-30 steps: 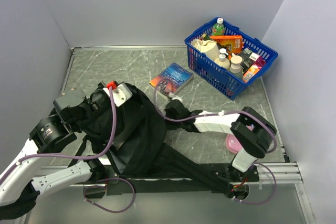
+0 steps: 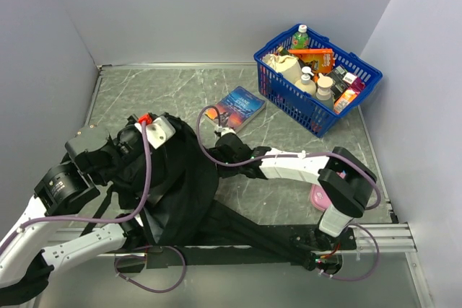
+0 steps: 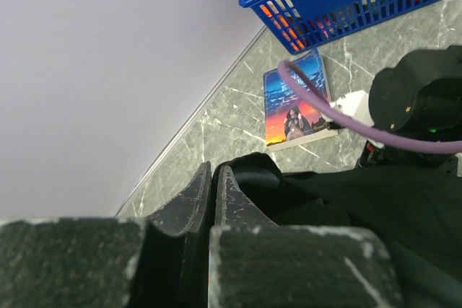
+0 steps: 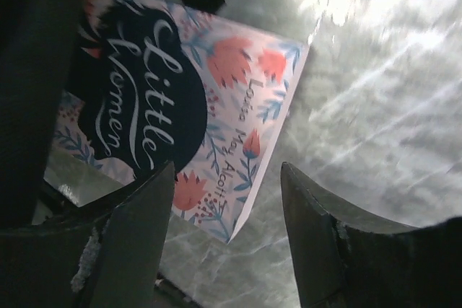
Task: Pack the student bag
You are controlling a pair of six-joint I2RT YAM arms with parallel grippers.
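My left gripper is shut on the rim of the black bag (image 2: 188, 192), which is held up at the left of the top view, its body draped toward the front. My right gripper hangs open beside the bag, pointing down over a pink and black "Little Women" book (image 4: 216, 106) on the floor, partly hidden by dark cloth at upper left. A blue, sunset-covered book (image 2: 234, 110) lies flat behind the right gripper.
A blue basket (image 2: 289, 102) full of bottles and packets stands at back right. A pink item (image 2: 317, 200) lies at right, under the right arm. Bare floor shows at back left.
The right arm has come slightly left, beside the bag. The left gripper and the bag have shifted slightly left.
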